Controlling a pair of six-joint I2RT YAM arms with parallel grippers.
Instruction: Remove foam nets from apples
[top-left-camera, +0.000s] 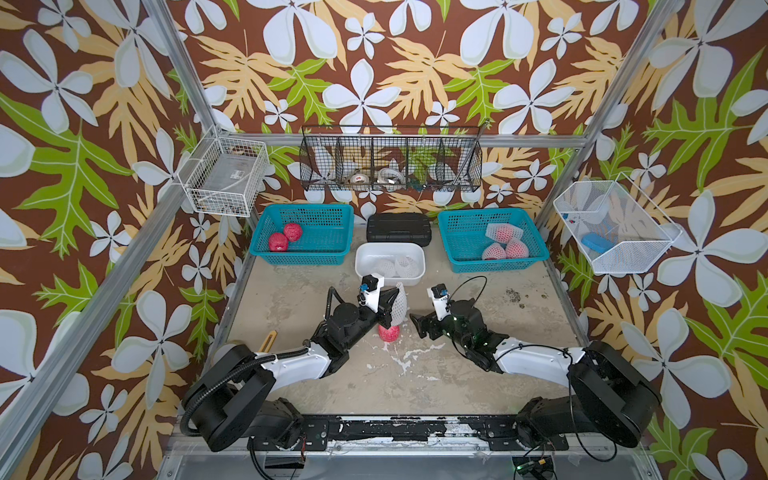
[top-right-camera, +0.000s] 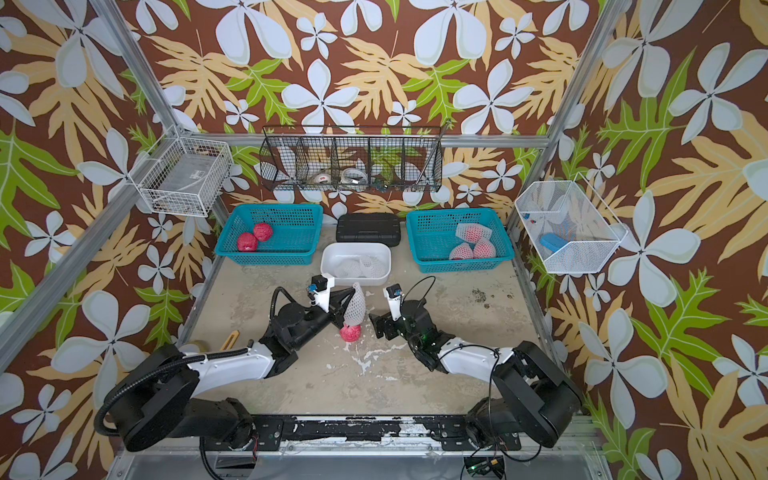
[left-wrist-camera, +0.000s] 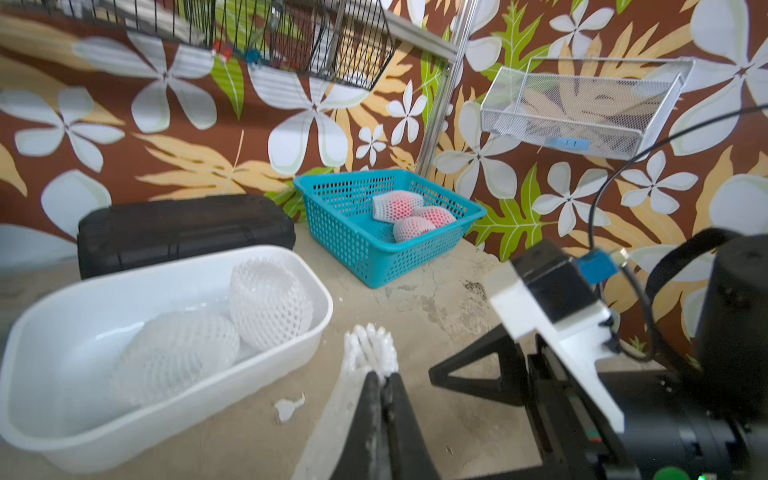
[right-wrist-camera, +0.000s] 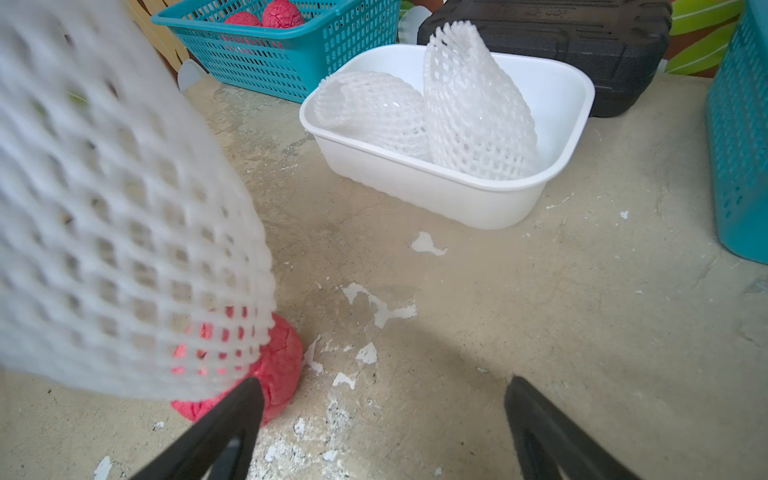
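A white foam net (right-wrist-camera: 136, 216) hangs from my left gripper, which is shut on it; the net's bunched edge shows just beyond the fingertips. Below the net, a bare red apple (right-wrist-camera: 276, 368) rests on the table, partly hidden behind the mesh. My right gripper is open beside the apple, with nothing between its fingers. Two loose nets (right-wrist-camera: 480, 112) lie in the white tray (right-wrist-camera: 496, 208). Two bare apples (top-left-camera: 285, 237) sit in the left teal basket (top-left-camera: 336, 232). Three netted apples (left-wrist-camera: 412, 214) are in the right teal basket (left-wrist-camera: 344, 236).
A black case (top-left-camera: 398, 228) stands behind the white tray, between the baskets. Wire racks hang on the walls, including a black one (top-left-camera: 390, 160) at the back. Clear table lies in front of the right basket. A wooden-handled item (top-left-camera: 269, 341) lies at far left.
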